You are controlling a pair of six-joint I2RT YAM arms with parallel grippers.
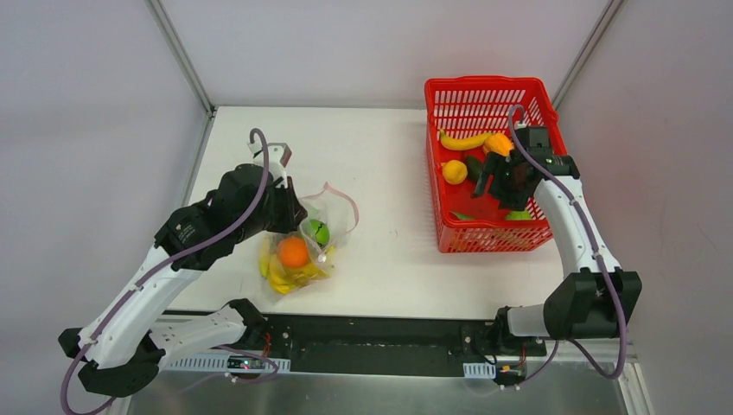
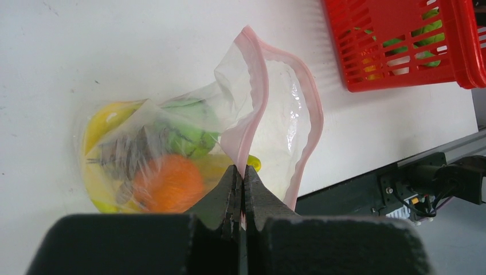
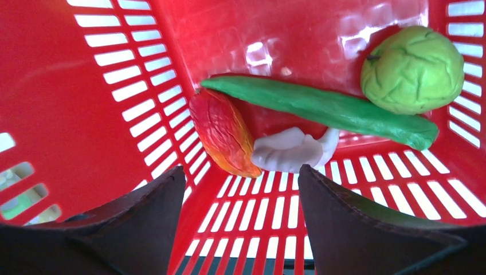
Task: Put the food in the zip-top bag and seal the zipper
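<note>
A clear zip top bag (image 2: 198, 109) with a pink-edged mouth (image 2: 309, 109) lies on the left of the table. Its mouth gapes toward the right. Inside show an orange (image 1: 293, 252), a green round fruit (image 1: 319, 231) and yellow bananas (image 1: 282, 281). The tips of my left gripper are shut on the bag's pink rim. Over the red basket (image 1: 497, 244), my right gripper (image 1: 489, 183) is lowered with its fingers (image 3: 166, 200) spread and nothing between them. Below them lie a red-orange item (image 3: 223, 132), a white piece (image 3: 292, 150), a long green vegetable (image 3: 321, 106) and a green round one (image 3: 412, 70).
A banana (image 1: 463, 142), an orange-yellow item (image 1: 499, 144), a lemon (image 1: 455, 172) and a dark green item (image 1: 473, 167) also lie in the basket. High slotted walls surround the right gripper. Bare table (image 1: 389, 207) separates bag and basket.
</note>
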